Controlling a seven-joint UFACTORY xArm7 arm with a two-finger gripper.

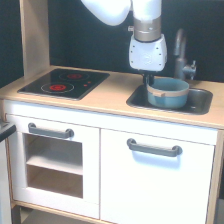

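Observation:
A blue-grey pot [168, 95] with a light brownish rim is in the dark sink [203, 102] on the right of the toy kitchen's counter. From above, my white arm reaches down to the pot's left side. The dark gripper [148, 79] is at the pot's left rim, seemingly touching it. Its fingertips are too small and dark to show whether they are open, or shut on the rim. Whether the pot rests on the sink's bottom is hidden.
A grey faucet [180, 55] rises behind the pot. On the left lies a black cooktop [65, 83] with red-ringed burners, bare of objects. Wooden counter [114, 92] between cooktop and sink is clear. Below are an open-looking oven compartment [54, 165] and a white cabinet door [150, 185].

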